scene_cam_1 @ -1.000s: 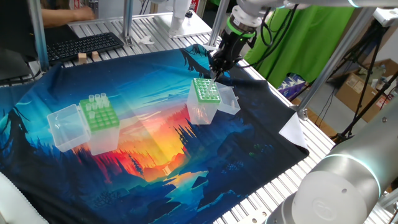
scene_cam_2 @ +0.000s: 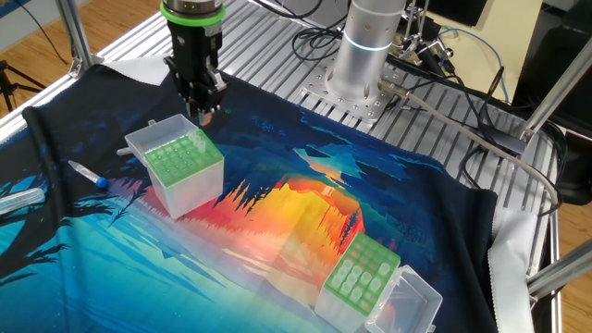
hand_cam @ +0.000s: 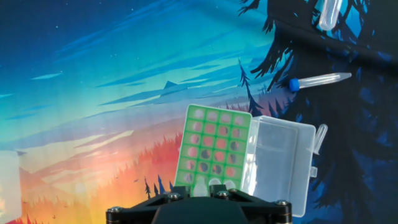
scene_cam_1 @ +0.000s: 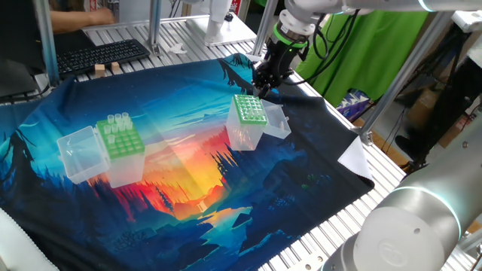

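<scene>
One clear box with a green grid top [scene_cam_1: 250, 110] stands right of the cloth's middle, its clear lid [scene_cam_1: 277, 120] folded open. A second green-topped box [scene_cam_1: 124, 143] holds several clear tubes [scene_cam_1: 119, 120] upright in its grid. My gripper [scene_cam_2: 199, 118] points down just behind the first box's open lid in exterior view 2. In the wrist view, dark gripper parts cover the near edge of the green grid [hand_cam: 214, 146]. Whether the fingers are apart or closed, or hold something, is not clear. A small clear tube [hand_cam: 320, 138] lies beside the lid.
A blue-capped tube [scene_cam_2: 88, 174] lies on the cloth beside the first box, with a larger clear tube [scene_cam_2: 20, 201] farther left. The second box's lid [scene_cam_2: 407, 301] lies open. Between the boxes the cloth is clear. A keyboard [scene_cam_1: 104, 55] sits beyond the cloth.
The gripper is in nearly the same place behind the first box as about a second ago. Both boxes and the tubes in the second one are where they were about a second ago.
</scene>
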